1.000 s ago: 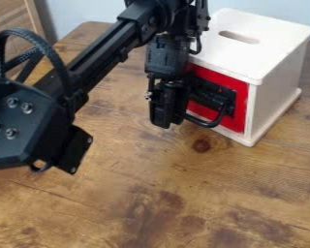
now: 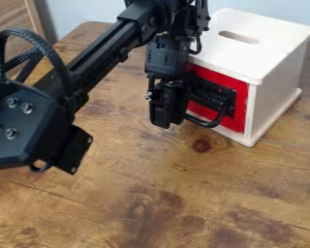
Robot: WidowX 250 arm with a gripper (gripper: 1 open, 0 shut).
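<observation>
My black gripper [image 2: 170, 103] points down at the front of a white box [image 2: 255, 48] with a red front panel [image 2: 238, 120]. The gripper's lower part sits before the left part of that panel, close to a black bar or handle on it. A black cable or loop runs from the gripper toward the panel. Whether the fingers are open or shut, or hold anything, I cannot tell.
The wooden table [image 2: 144, 203] is bare in front of the box and across the lower part of the view. The black arm spans the upper left. A wooden edge shows at the top left.
</observation>
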